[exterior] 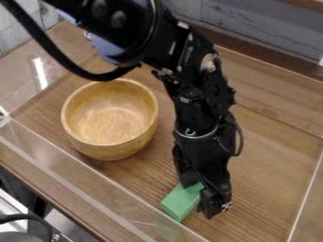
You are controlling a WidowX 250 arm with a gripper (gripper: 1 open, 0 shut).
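My black gripper (202, 189) points down at the front middle of the wooden table, low over a green rectangular block (177, 204) that lies near the front edge. The gripper is open, with its fingers around or just above the block's rear end, which it partly hides; I cannot tell whether they touch it.
A tan bowl (91, 117) sits to the left of the arm. The table (270, 132) is clear on the right. A clear panel or edge runs along the front left, and a wall stands behind.
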